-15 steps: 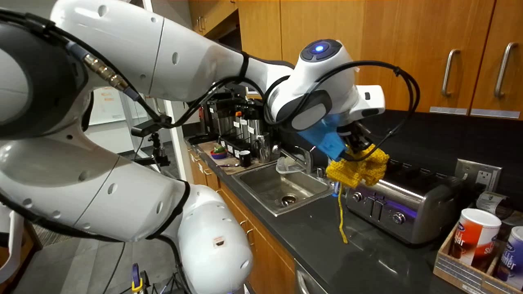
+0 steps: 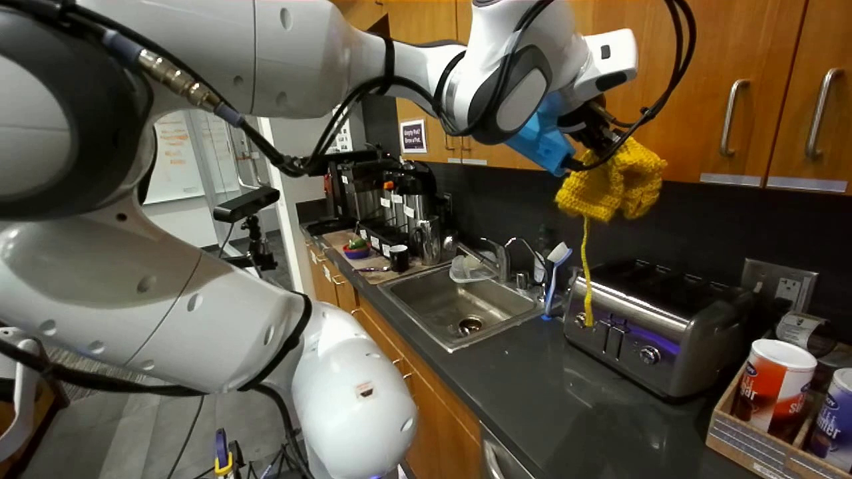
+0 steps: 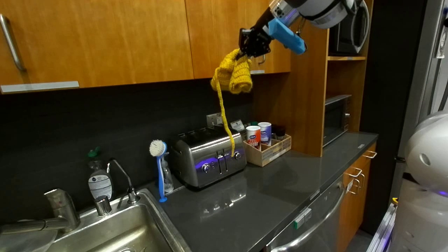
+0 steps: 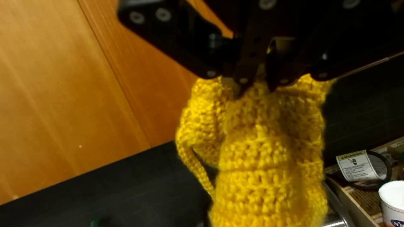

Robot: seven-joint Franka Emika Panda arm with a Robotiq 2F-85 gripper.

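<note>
A yellow knitted cloth (image 2: 611,182) hangs bunched in the air with a long thin strand trailing below it. My gripper (image 3: 244,54) is shut on its upper part. In the wrist view the yellow cloth (image 4: 261,159) drops away from the fingertips, which are partly sunk in the knit. In exterior view 2 the cloth (image 3: 236,75) is above the silver toaster (image 3: 210,155), and the end of its strand appears in front of the toaster's face; whether it touches cannot be told.
Wooden cabinets (image 3: 138,37) stand close behind my gripper. The sink (image 2: 459,303) and a blue dish brush (image 3: 160,172) are on one side of the toaster, a box (image 3: 268,154) with canisters on the other. The counter (image 2: 551,383) in front is clear.
My gripper has risen with the yellow cloth, moving slightly right in exterior view 1. The strand's end now hangs higher than a second ago, at the toaster's height.
</note>
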